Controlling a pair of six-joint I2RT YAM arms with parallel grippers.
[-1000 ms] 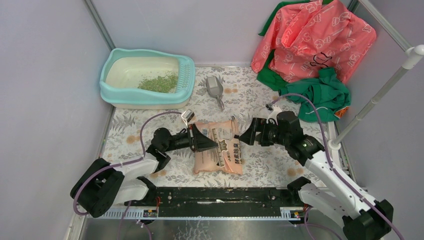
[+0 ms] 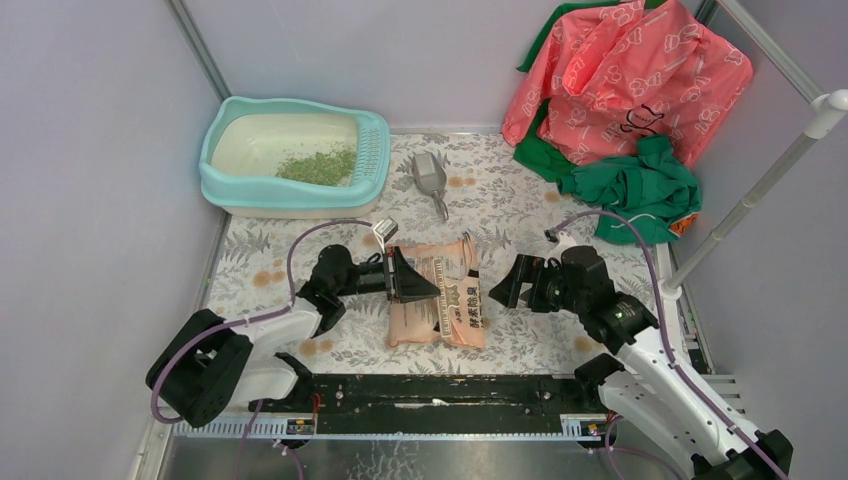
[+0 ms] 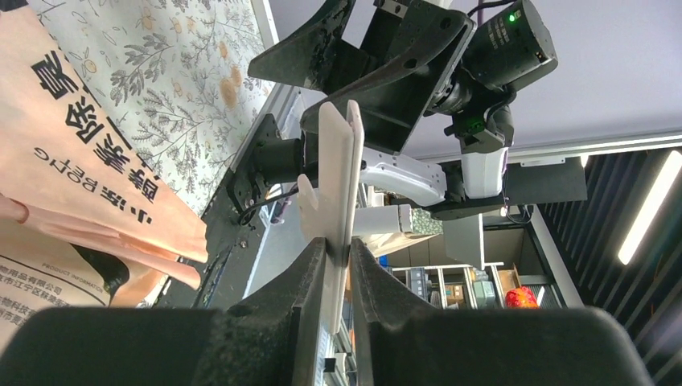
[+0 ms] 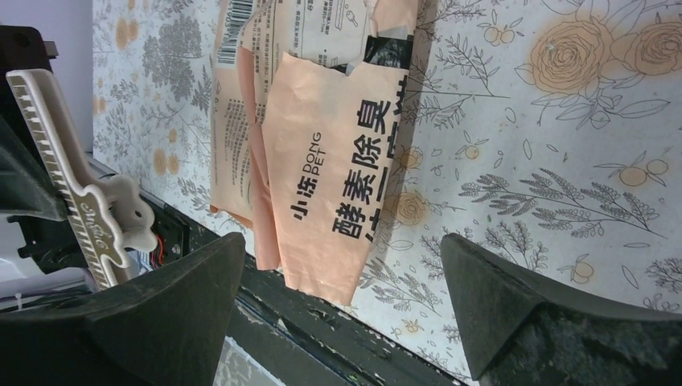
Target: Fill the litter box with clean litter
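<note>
The peach litter bag [image 2: 408, 322] lies flat on the patterned mat, its printed side up; a folded flap shows in the right wrist view on the bag [image 4: 322, 185]. My left gripper is shut on a thin white serrated tool [image 3: 342, 161], held above the bag. That white tool [image 4: 68, 173] also appears at the left of the right wrist view. To the right of the bag, my right gripper [image 2: 503, 290] stands open and empty. At the back left, the turquoise-rimmed litter box [image 2: 270, 185] has a small patch of green litter [image 2: 320, 168] inside.
A grey scoop [image 2: 430, 178] rests on the mat behind the bag. Pink cloth [image 2: 640, 80] and green cloth [image 2: 635, 190] are heaped at the back right. The mat is clear between the bag and that heap.
My right gripper has drawn back to the right, from the bag's right edge to a small gap away. The left gripper has shifted only slightly; the bag stays in place.
</note>
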